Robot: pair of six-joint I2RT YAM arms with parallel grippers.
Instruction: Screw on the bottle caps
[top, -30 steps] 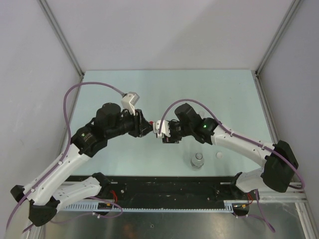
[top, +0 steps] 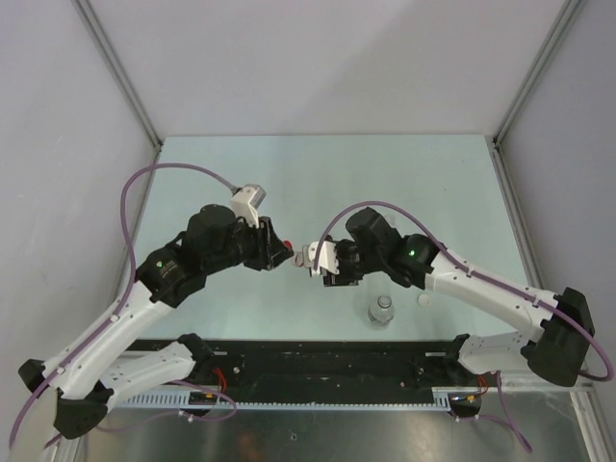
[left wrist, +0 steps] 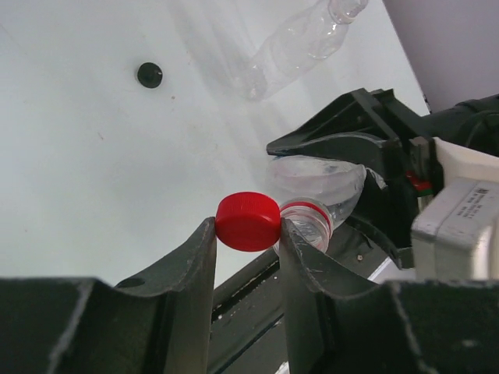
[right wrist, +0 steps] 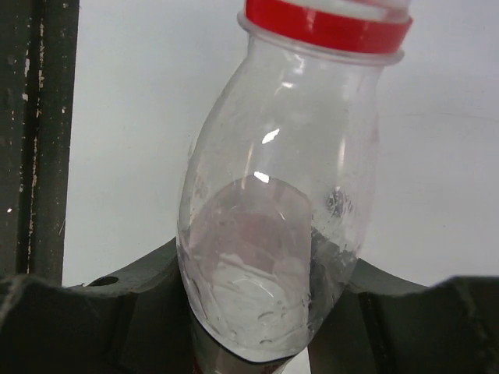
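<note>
My left gripper is shut on a red cap [left wrist: 248, 210], held at its fingertips in the left wrist view. Just beyond it, my right gripper is shut on a clear plastic bottle [right wrist: 277, 132], whose top with a red ring [right wrist: 327, 23] points toward the left gripper. From above, both grippers face each other over the middle of the table, with a small gap between the red cap and the bottle top.
A clear bottle [left wrist: 288, 58] stands on the white table [top: 212, 164]. A dark cap [left wrist: 150, 74] rests nearby. Another bottle [top: 381, 310] stands near the front edge, with a pale disc [top: 423, 300] to its right.
The right arm has moved slightly down and to the right in the top view, with the bottle. The left gripper, still holding the cap, has shifted a little.
</note>
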